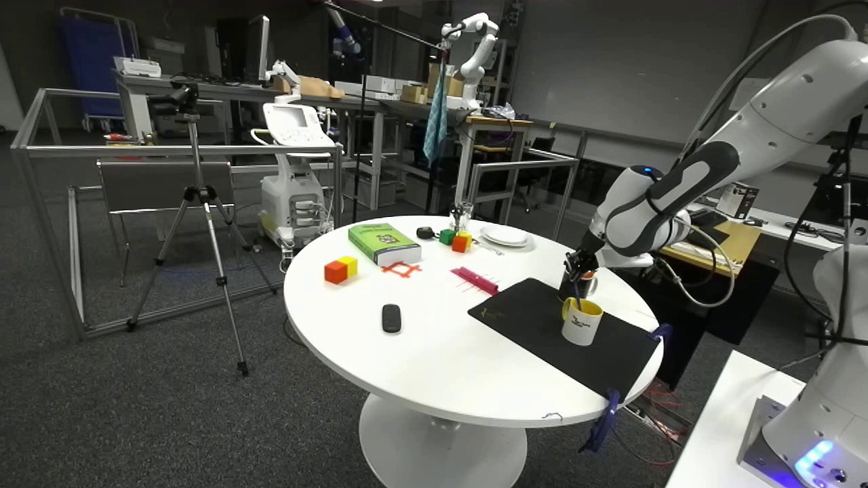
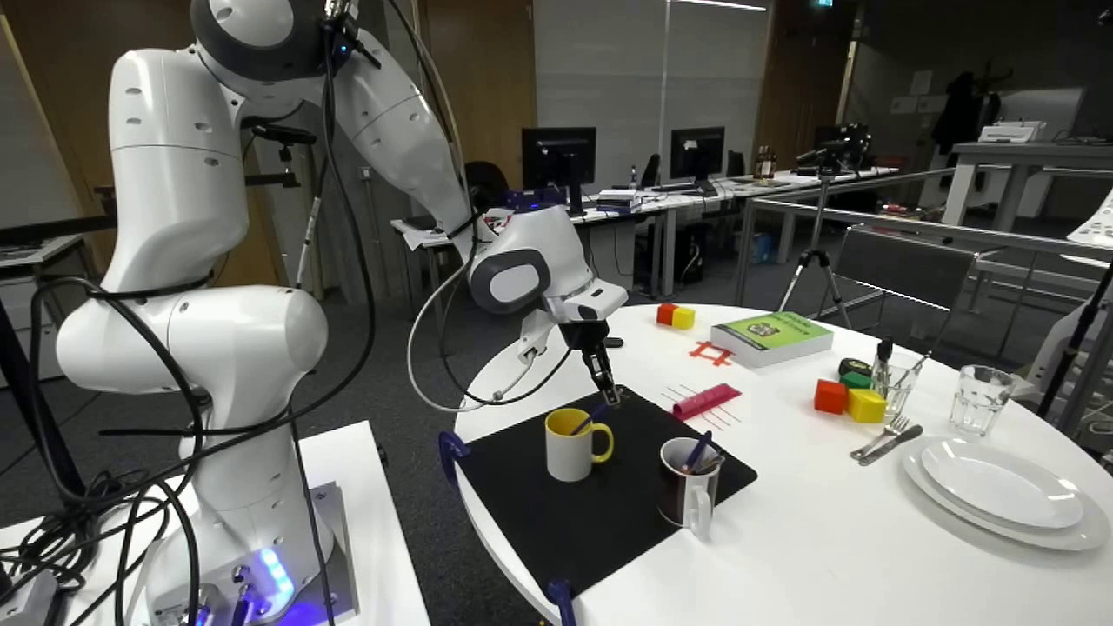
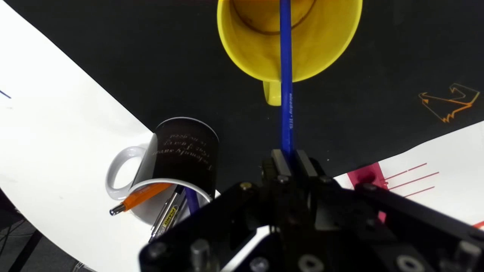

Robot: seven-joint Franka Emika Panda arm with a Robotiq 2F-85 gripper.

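Observation:
My gripper is shut on a blue pencil (image 3: 286, 108), seen from above in the wrist view. The pencil runs from the fingers across the rim of a mug, white outside and yellow inside (image 2: 569, 452), and its far end leaves the top of the wrist view. Upright on the black mat (image 2: 522, 518), that mug has its yellow handle (image 3: 272, 93) on the gripper's side. In exterior view 2 the fingers (image 2: 610, 392) stand just above and beside the rim, with the pencil slanting down into the opening.
A dark mug with a white handle (image 3: 183, 147) holds several pens close to the gripper. A magenta strip (image 2: 707, 401) lies past the mat. Clamps (image 2: 450, 456) grip the table edge. Plates (image 2: 1002, 482), coloured blocks (image 2: 831, 396) and a green book (image 2: 772, 336) stand farther off.

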